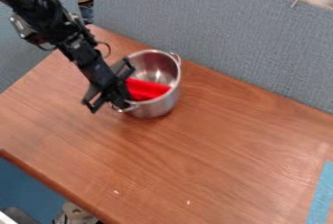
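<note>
A silver pot (156,67) with side handles stands on the wooden table toward the upper left, a red object (147,90) lying inside it. My black gripper (116,101) is at the pot's near-left rim, by the handle there, partly covering that side of the pot. Its fingers look closed, but whether the rim or handle is between them is hard to make out.
Grey padded walls (215,28) border the table at the back and left. The wooden surface (208,160) to the right and front of the pot is clear. A strip of blue tape (321,191) lies at the right edge.
</note>
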